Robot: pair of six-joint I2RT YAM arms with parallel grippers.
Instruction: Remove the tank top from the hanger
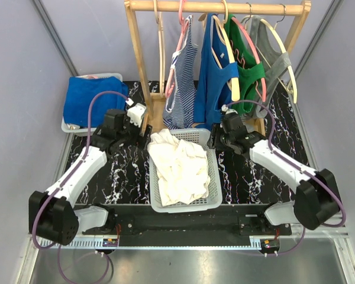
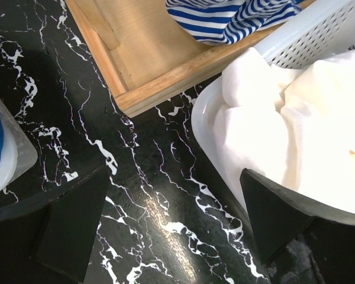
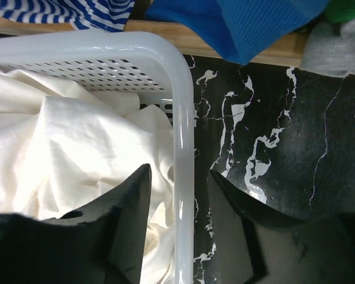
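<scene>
A striped tank top (image 1: 182, 86), a blue tank top (image 1: 218, 89), a green tank top (image 1: 247, 71) and a grey tank top (image 1: 270, 74) hang from the rack. At the rack's left side, a wooden hanger (image 1: 161, 53) is bare. My left gripper (image 1: 143, 135) stands open left of the white basket; between its fingers in the left wrist view is only dark tabletop. My right gripper is at the basket's right rim (image 3: 183, 142), fingers apart on either side of it; whether they touch the rim I cannot tell.
The white basket (image 1: 156, 198) in the middle holds crumpled cream cloth (image 1: 180, 168). Another basket at the far left holds a blue cloth (image 1: 90, 100). The rack's wooden base (image 2: 160, 80) lies just behind the middle basket. Dark tabletop is clear right of the basket.
</scene>
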